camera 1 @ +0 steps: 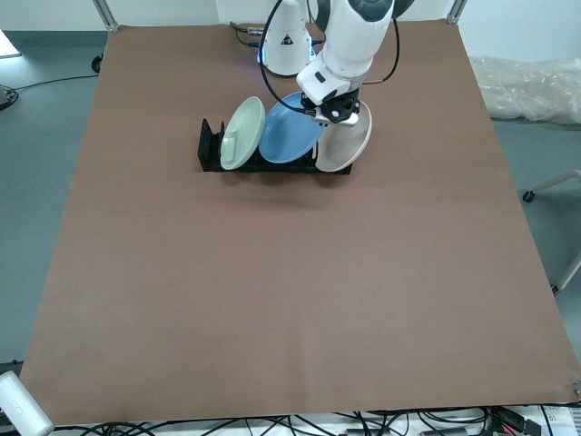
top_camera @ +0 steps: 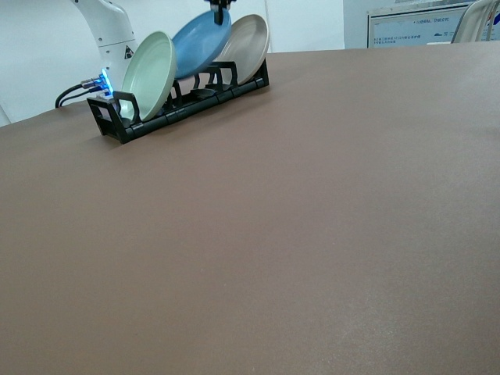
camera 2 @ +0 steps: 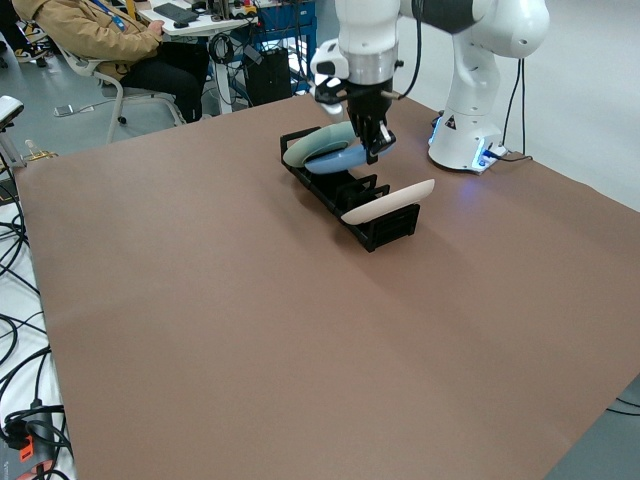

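Observation:
A black dish rack (top_camera: 180,112) holds two plates standing on edge, a pale green one (camera 1: 243,133) and an off-white one (camera 1: 345,141), and my gripper is lifting a blue one out from the middle. My black gripper (camera 2: 372,150) points down at the blue plate's upper edge, between the other two plates. In the top view only its lower tip shows, at the blue plate's rim. Its fingers are shut on that rim.
The brown table (camera 1: 300,291) is bare in front of the rack. The white arm base (camera 2: 460,140) with its cables stands behind the rack. A seated person is beyond the table in the right view.

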